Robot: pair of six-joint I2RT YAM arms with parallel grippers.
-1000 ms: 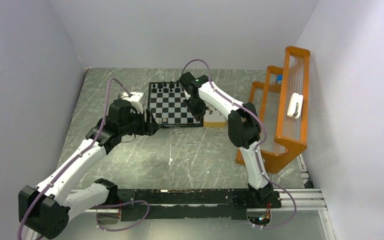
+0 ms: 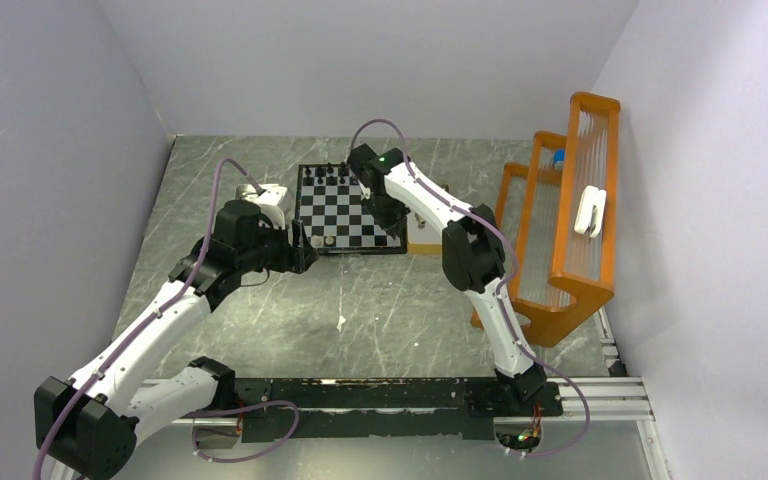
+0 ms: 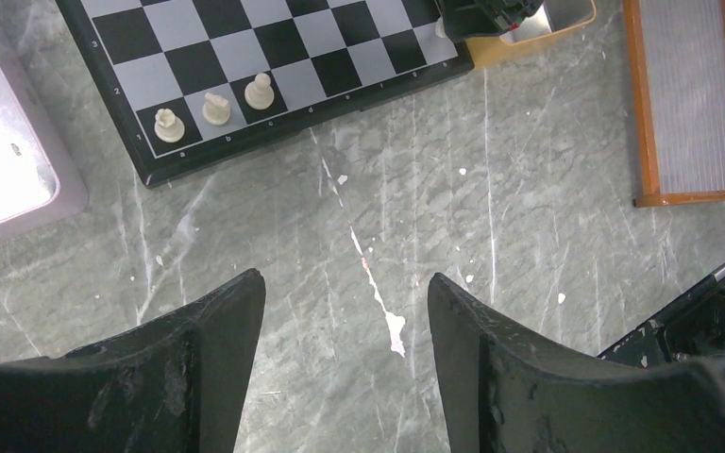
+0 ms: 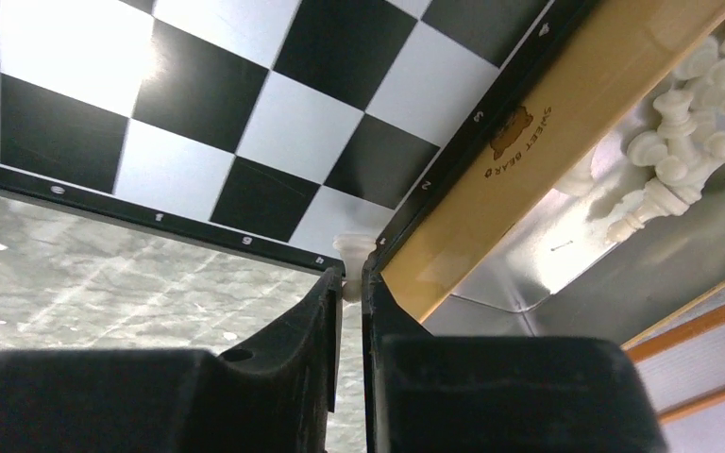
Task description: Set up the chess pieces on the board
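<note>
The chessboard (image 2: pixel 345 215) lies with dark pieces (image 2: pixel 330 172) along its far edge. Three white pieces stand on the near row at its left corner in the left wrist view: one on the corner square (image 3: pixel 169 125), then a second (image 3: pixel 216 109) and a third (image 3: pixel 259 92). My right gripper is shut on a white chess piece (image 4: pixel 354 247), whose broad end is over or on the near right light corner square; contact is unclear. Over the bare table in front of the board, my left gripper stands open, nothing between its fingers.
Right beside the board stands a box (image 4: pixel 547 151) with several loose white pieces (image 4: pixel 680 151) inside. Left of the board is a pale container (image 3: pixel 71 193). A wooden rack (image 2: pixel 550 240) occupies the right side. Table (image 2: pixel 380 310) in front is clear.
The right arm has shifted slightly to the left over the board's near right corner. The left arm has stayed almost still.
</note>
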